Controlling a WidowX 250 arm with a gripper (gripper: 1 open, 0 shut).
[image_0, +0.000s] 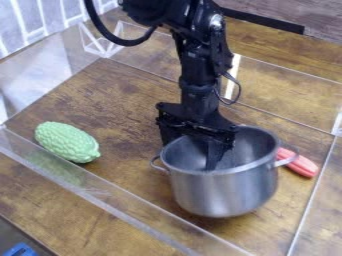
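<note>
My black gripper (201, 135) reaches down from the top into the steel pot (221, 190), its lower end inside the pot near the rim, so its fingertips are hidden and I cannot tell how they stand. The pot has a loop handle on each side and sits upright on the wooden surface.
A green bitter-melon-like object (67, 141) lies at the left. A red object (301, 165) lies just behind the pot at the right. Clear plastic walls border the wooden surface (107, 100); open wood lies left of the pot and at the back.
</note>
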